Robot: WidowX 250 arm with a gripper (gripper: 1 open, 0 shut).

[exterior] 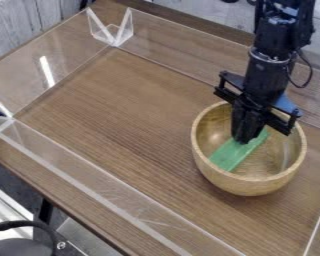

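A wooden bowl (270, 172) sits on the wooden table at the right, with a green flat object (232, 152) lying tilted inside it. My black gripper (246, 124) reaches down from the top right over the bowl, its tip low at the upper end of the green object. The fingers look shut, but whether anything is between them is hidden.
The left and middle of the wooden table (96, 120) are clear. A clear plastic piece (112, 25) is at the back left. Dark edges and cables lie beyond the table at the lower left.
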